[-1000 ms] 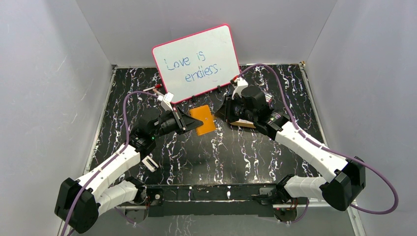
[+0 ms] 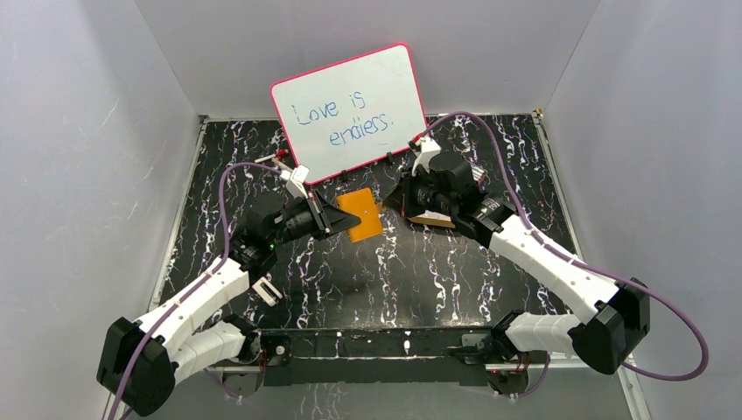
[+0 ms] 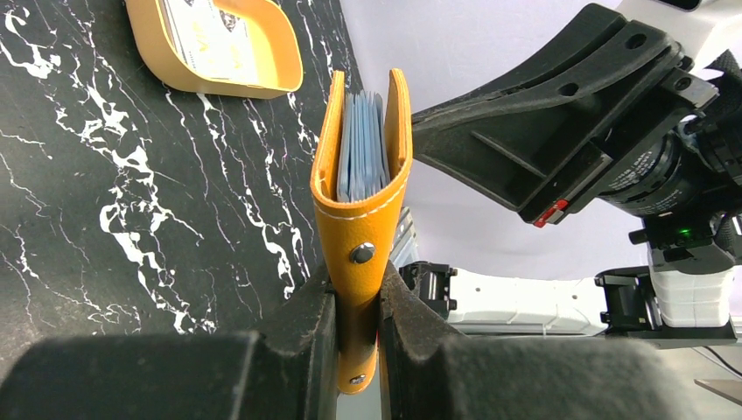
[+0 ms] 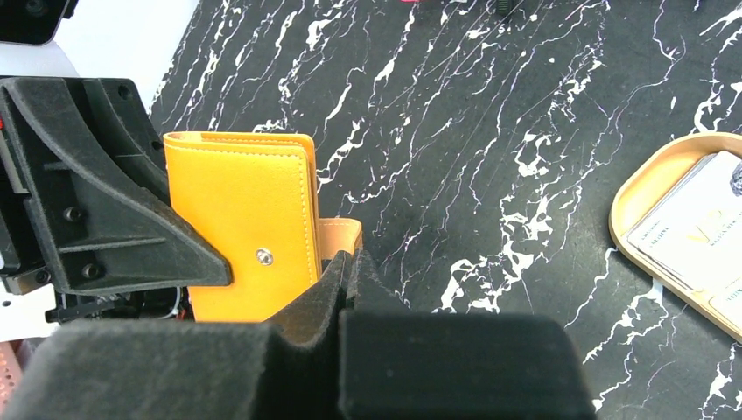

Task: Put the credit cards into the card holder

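The orange card holder stands upright with my left gripper shut on its lower part. Its top edges spread apart, and between them clear plastic sleeves show. In the right wrist view the holder turns a snap-studded face toward me. My right gripper is shut, its tips close to the holder's small flap; whether they pinch or only touch it cannot be seen. From above, both grippers meet around the holder. White cards lie in a tan tray.
A whiteboard with handwriting leans at the back, with a red-capped marker by its left. A small white object lies near the left arm. The front centre of the marble-patterned table is clear.
Almost nothing differs over the last second. The right gripper's tips and the holder have shifted only very slightly; the tray stays where it was.
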